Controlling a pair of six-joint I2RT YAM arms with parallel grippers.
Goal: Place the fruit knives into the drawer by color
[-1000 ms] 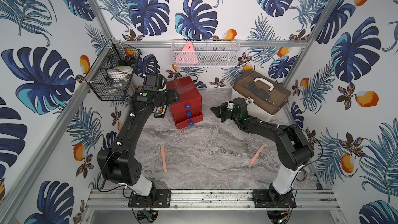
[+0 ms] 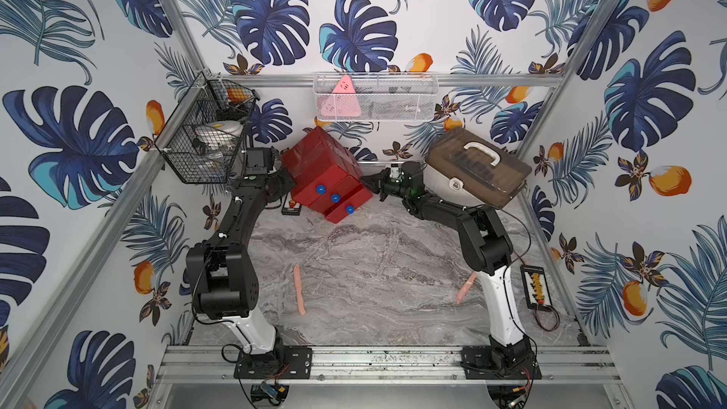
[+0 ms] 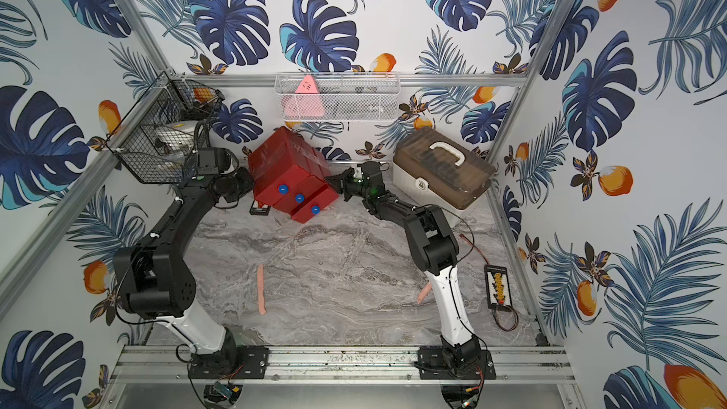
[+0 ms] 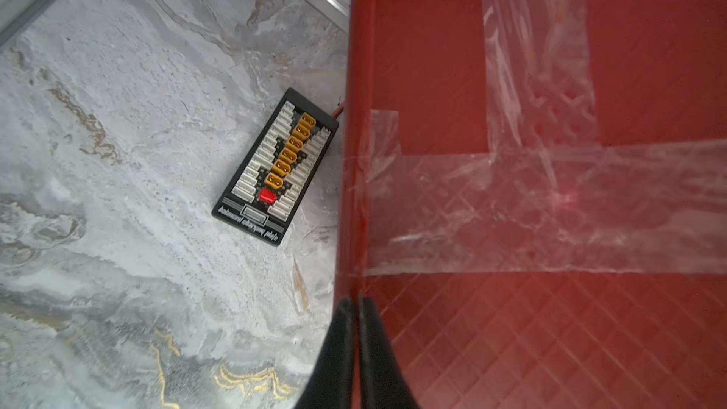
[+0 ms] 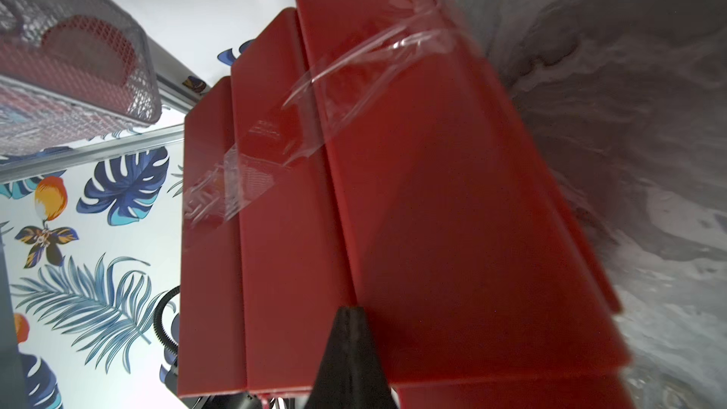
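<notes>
The red drawer box with blue knobs stands tilted and angled at the back. My left gripper is at its left side, shut with nothing seen between the fingers; its wrist view shows the taped red top. My right gripper touches or nearly touches its right side, shut. Two pink elongated objects, perhaps the knives, lie on the front table: one left, one right, partly behind the right arm.
A brown-lidded case stands back right. A wire basket hangs left, a mesh tray at the back. Charging boards lie beside the box and at right. The front middle is clear.
The red box has turned and tipped, its top moving left and up. My right gripper has moved left and back to its side; my left gripper has shifted left.
</notes>
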